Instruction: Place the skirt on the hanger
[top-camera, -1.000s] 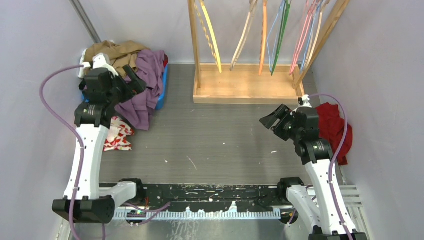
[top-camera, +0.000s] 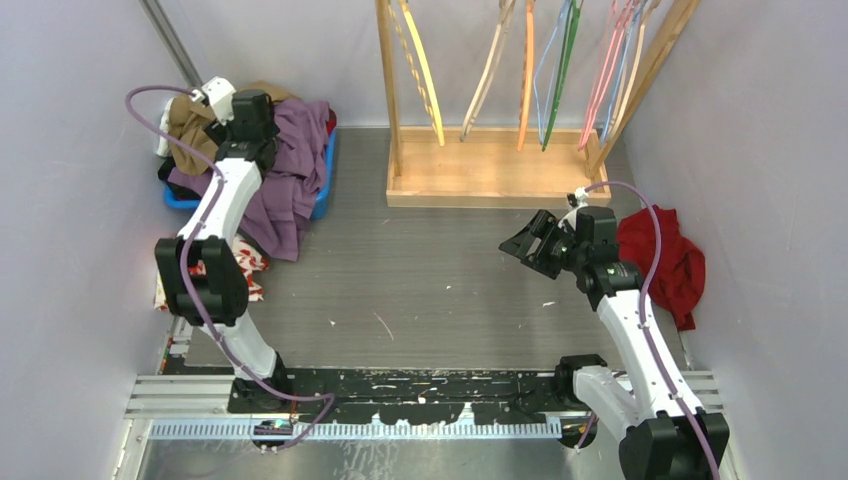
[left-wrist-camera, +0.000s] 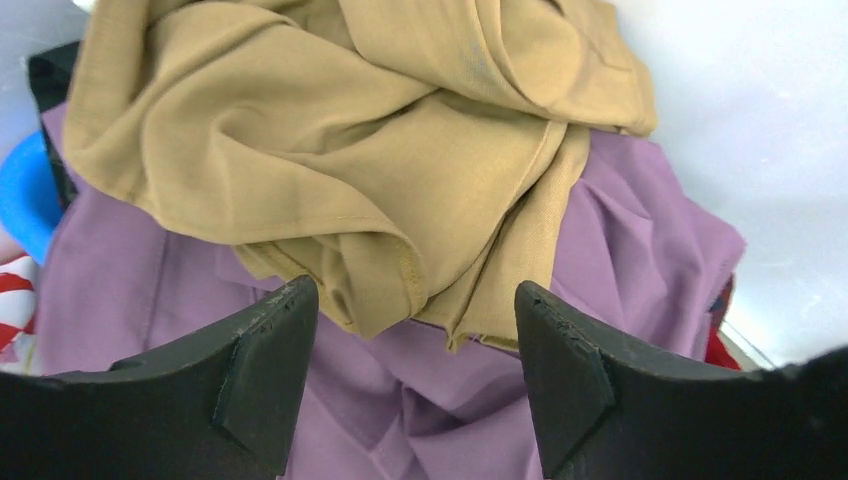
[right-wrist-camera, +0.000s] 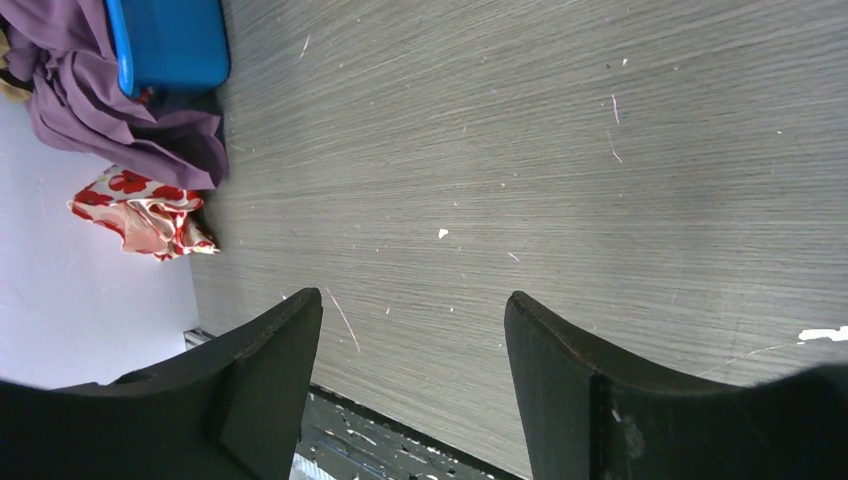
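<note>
Over the laundry heap at the left, my left gripper stands open with no cloth between its fingers. Below it lie a tan cloth and, under that, a purple cloth; which garment is the skirt I cannot tell. Several hangers hang from the wooden rack at the back: a yellow one, an orange one and a green one among them. My right gripper is open above bare floor, in front of the rack's right end, holding nothing.
The clothes fill a blue basket, purple cloth spilling over its front. A red-and-white cloth lies before it. The rack's wooden base stands at the back. Dark red cloth lies by the right wall. The middle floor is clear.
My left arm has reached away from the front, bringing its gripper from the basket's near side to over the heap. The right gripper has shifted slightly left.
</note>
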